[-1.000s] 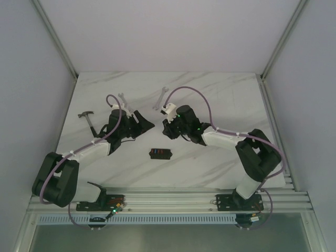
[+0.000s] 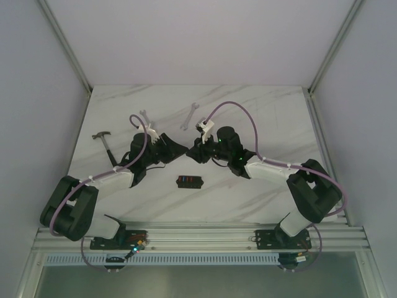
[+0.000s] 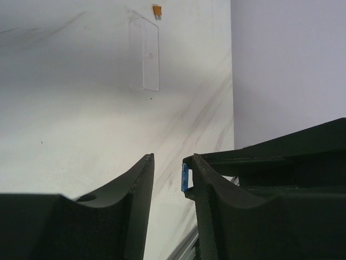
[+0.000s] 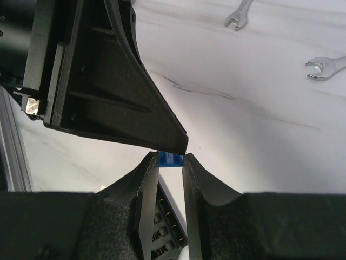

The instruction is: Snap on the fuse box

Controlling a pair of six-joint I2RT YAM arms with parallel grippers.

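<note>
The fuse box (image 2: 190, 182) lies on the marble table below both grippers in the top view, its slotted black body also at lower middle in the right wrist view. My right gripper is shut on a small blue fuse (image 4: 171, 161). My left gripper (image 2: 182, 150) faces it almost tip to tip, its fingers slightly apart around or beside the blue piece; whether it touches it cannot be told. A clear plastic cover (image 3: 144, 54) lies on the table beside a small orange fuse (image 3: 157, 11) in the left wrist view.
A hammer (image 2: 107, 144) lies at the left, wrenches (image 2: 190, 116) at the back. The right part of the table is mostly clear. Walls border both sides.
Both grippers have moved toward each other over the last second, now nearly meeting above and behind the fuse box.
</note>
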